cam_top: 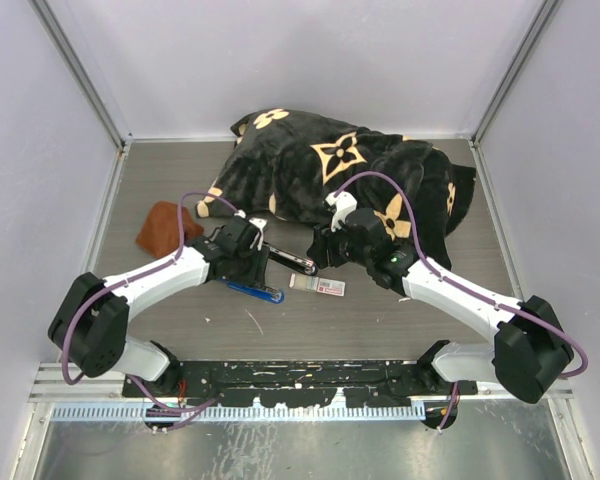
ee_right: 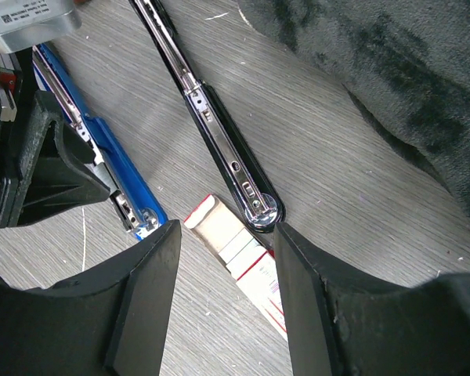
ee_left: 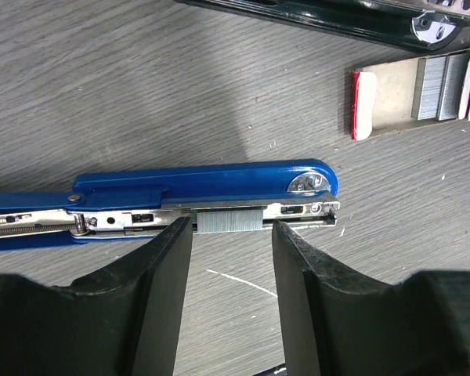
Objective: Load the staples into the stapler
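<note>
The blue stapler (ee_left: 204, 182) lies opened out, its metal magazine showing. A short strip of silver staples (ee_left: 229, 221) sits along the magazine in the left wrist view. Over it, my left gripper has its fingers apart, one fingertip near each end of the strip, with small gaps. Farther off is the staple box (ee_left: 392, 90), open at one end, more staples (ee_left: 441, 86) inside. My right gripper is open and empty above the box and the tip of the black stapler (ee_right: 235, 160), which also lies opened with its magazine bare.
A dark patterned blanket (cam_top: 345, 165) is heaped across the back of the table. At the left lies a brown cloth (cam_top: 167, 228). The table's front (cam_top: 330, 325) is clear, apart from a thin pale mark left of centre.
</note>
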